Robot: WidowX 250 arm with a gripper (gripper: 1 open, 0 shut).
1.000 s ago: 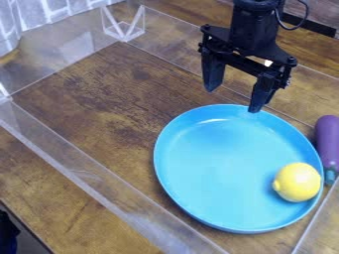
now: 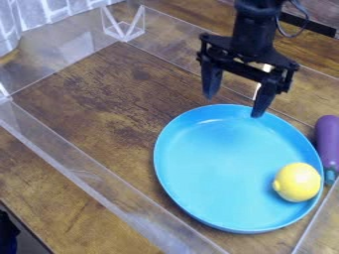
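Note:
The black gripper (image 2: 237,87) hangs above the back of a blue plate (image 2: 219,169), its two dark fingers spread wide apart; whether anything pale behind the right finger is held cannot be made out, and the space between looks empty. A yellow lemon-like object (image 2: 296,183) lies on the plate's right side. A purple eggplant-like object (image 2: 327,141) lies just right of the plate, partly out of frame.
The wooden table (image 2: 86,99) is clear left of the plate. Clear plastic walls border the work area at the left, back and front.
The gripper has shifted slightly and tilted a little over the last second; the plate and objects are unmoved.

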